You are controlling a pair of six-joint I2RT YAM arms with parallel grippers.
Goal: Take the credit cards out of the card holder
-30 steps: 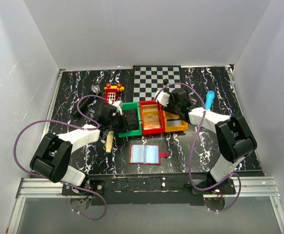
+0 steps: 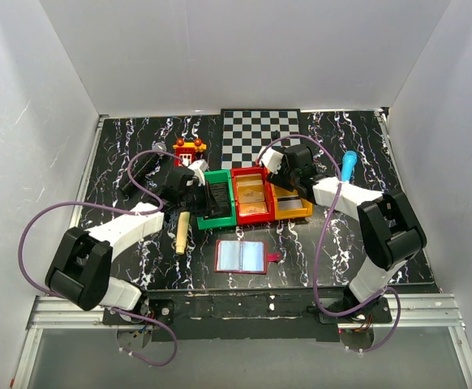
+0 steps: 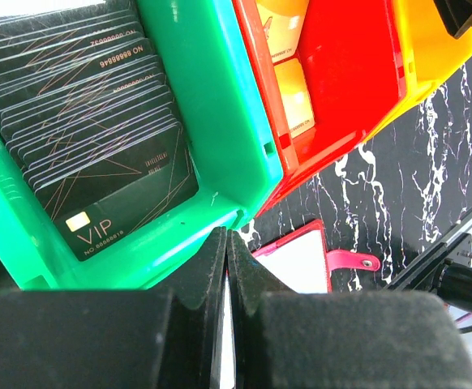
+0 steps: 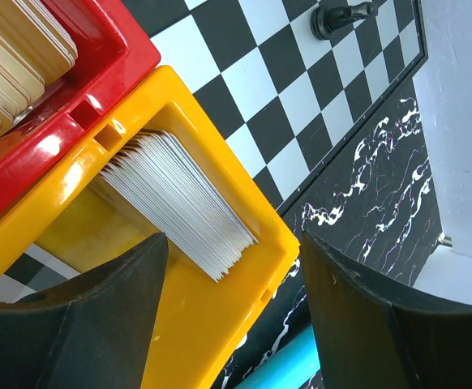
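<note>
The card holder [image 2: 241,256], a red-edged booklet with pale pages, lies open in front of the bins; whether cards sit in its sleeves I cannot tell. My left gripper is shut at the near wall of the green bin, nothing visible between its fingers. Inside that bin is a stack of black cards [image 3: 98,93]. My right gripper stands open over the yellow bin, where a slanted stack of white-edged cards [image 4: 179,203] shows below, between its parted fingers. The red bin in the middle holds gold cards [image 2: 251,194].
The green bin [image 3: 220,121], red bin [image 2: 270,215] and yellow bin [image 2: 294,214] stand side by side. Behind them lies a chessboard [image 2: 260,134]. A blue microphone [image 2: 349,165] is at the right, a beige stick [image 2: 182,235] left of the holder. Bare table surrounds the holder.
My left arm has shifted slightly, its elbow a little towards the front left and its gripper still at the green bin. The right arm, bins and card holder look unmoved.
</note>
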